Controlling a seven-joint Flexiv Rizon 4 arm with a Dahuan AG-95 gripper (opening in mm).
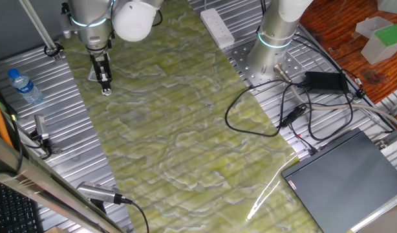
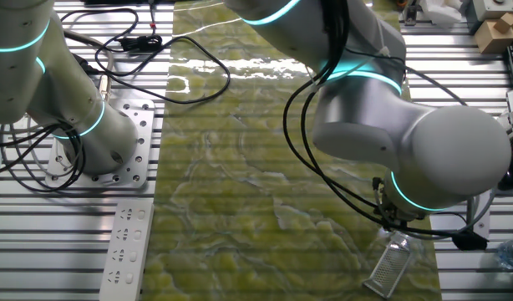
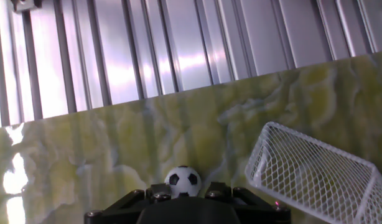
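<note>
A small black-and-white soccer ball (image 3: 183, 181) lies on the green marbled mat, showing just beyond and between the fingertips of my gripper in the wrist view. The fingers stand apart, and no firm hold on the ball shows. In exterior view 1 my gripper (image 1: 106, 89) points down over the ball (image 1: 107, 92), hiding most of it. A white mesh goal (image 3: 318, 171) sits on the mat to the right of the ball in the wrist view. Exterior view 2 shows the goal (image 2: 390, 266) below the wrist; there the arm hides the ball and fingers.
The mat (image 1: 179, 129) is widely clear. A water bottle (image 1: 25, 87) lies on the slatted metal table beyond its left edge. On the other side are a power strip (image 1: 217, 28), loose black cable and a closed laptop (image 1: 350, 181).
</note>
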